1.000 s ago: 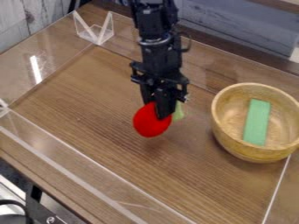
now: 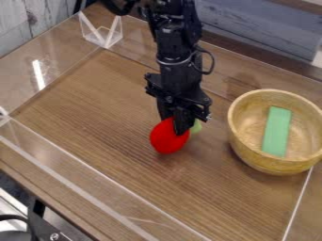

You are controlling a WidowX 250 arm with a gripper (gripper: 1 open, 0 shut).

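My black gripper (image 2: 179,117) reaches down from the top of the camera view, shut on a red round object (image 2: 170,138) at the middle of the table. A pale green object (image 2: 194,125) shows just behind and right of the red one, partly hidden by the gripper.
A yellow bowl (image 2: 255,159) holding a green bar (image 2: 280,133) sits at the right. The wooden table (image 2: 88,113) is clear on the left and in front. Black cables show at the bottom left corner.
My gripper has shifted right with the red object, which now sits slightly farther right than before.
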